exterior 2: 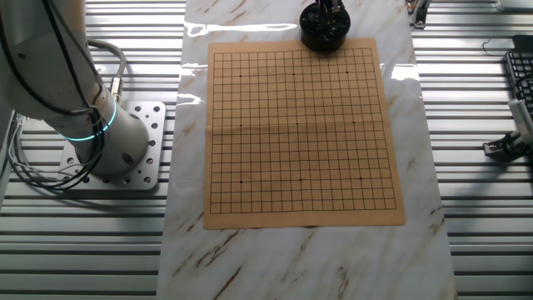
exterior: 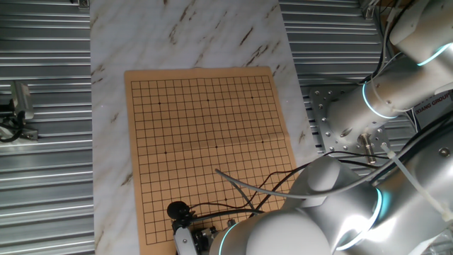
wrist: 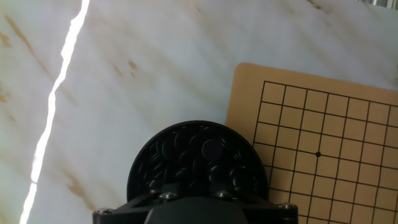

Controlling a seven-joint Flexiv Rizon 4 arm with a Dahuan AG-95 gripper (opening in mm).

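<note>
A square tan Go board (exterior: 205, 134) with a black grid lies on the marbled table; no stones show on it. Past its far edge in the second exterior view stands a round black bowl (exterior 2: 323, 38). The wrist view shows many black stones (wrist: 212, 149) inside the bowl (wrist: 138, 168), right beside a board corner (wrist: 246, 78). My gripper reaches over the bowl at the bottom of that view, its tips dark against the stones. Whether they are apart or hold a stone I cannot tell. In the first exterior view the arm hides the bowl.
The marbled table (exterior 2: 250, 258) is bare around the board. Ribbed metal panels flank it. A bracketed device (exterior: 20, 106) stands off one side, and the arm's base plate (exterior: 322, 117) is on the other. Loose cables (exterior: 283, 190) hang over the board beside my arm.
</note>
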